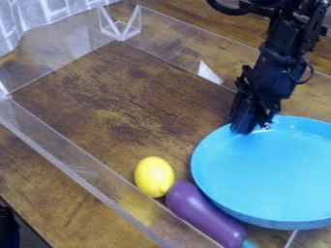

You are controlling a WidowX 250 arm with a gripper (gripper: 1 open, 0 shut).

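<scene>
The black gripper (249,118) is at the far upper rim of a large blue plate (269,176), fingertips down against it. It looks shut, though the fingertips are partly dark and hard to make out, and no object shows between them. A yellow lemon (154,177) lies left of the plate, and a purple eggplant (204,215) lies along the plate's lower left side.
A clear-walled box (72,158) surrounds the items on the wooden table. Its left and upper floor (104,97) is bare wood. A white patterned cloth (39,15) is at the top left, outside the box.
</scene>
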